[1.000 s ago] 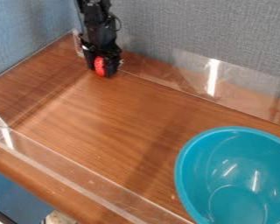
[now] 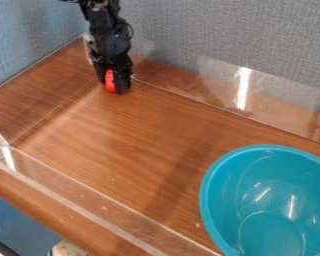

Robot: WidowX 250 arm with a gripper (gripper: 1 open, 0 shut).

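Note:
The black gripper (image 2: 113, 76) reaches down from the top left to the back left corner of the wooden surface. It is shut on a small red object (image 2: 111, 82), which is partly hidden by the fingers and low at the surface. Whether the object touches the wood is hard to tell.
A large teal bowl (image 2: 270, 215) stands at the front right. Clear plastic walls (image 2: 243, 90) edge the wooden surface (image 2: 149, 150). The middle of the surface is bare.
The gripper and the red object have shifted very slightly to the left. The bowl has not moved.

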